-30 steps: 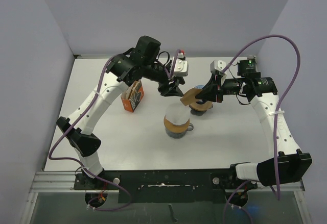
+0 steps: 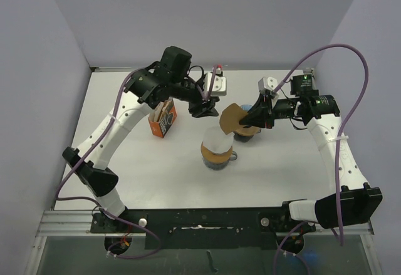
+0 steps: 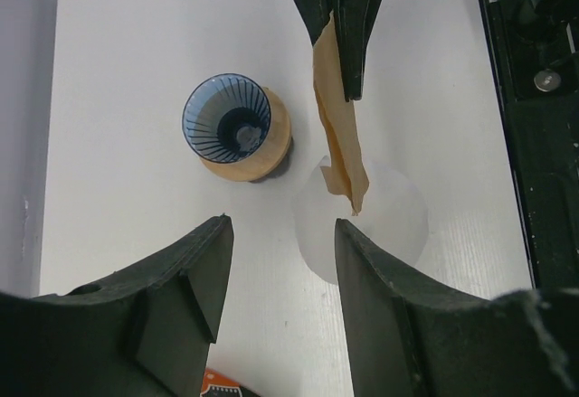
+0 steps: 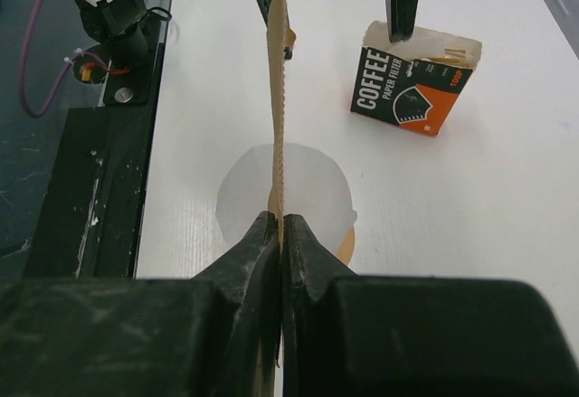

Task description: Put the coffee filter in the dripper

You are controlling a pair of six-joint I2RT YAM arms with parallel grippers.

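The brown paper coffee filter is pinched along one side by my right gripper, whose fingers are shut on it. In the left wrist view the filter appears nearly edge-on, slightly parted at its lower end. Behind it stands the white dripper; from above, the dripper sits on a wooden collar over a glass server, and the filter is above and to the right of its mouth, outside it. My left gripper is open and empty, up and left of the dripper in the top view.
An orange and black coffee filter box stands to the left of the left gripper. A blue-grey ribbed cup in a wooden ring sits close by the right gripper. The table's front and left areas are clear.
My left gripper has shifted a little left, away from the filter. The filter shows slightly more of its broad face than a second ago; the right arm has barely moved.
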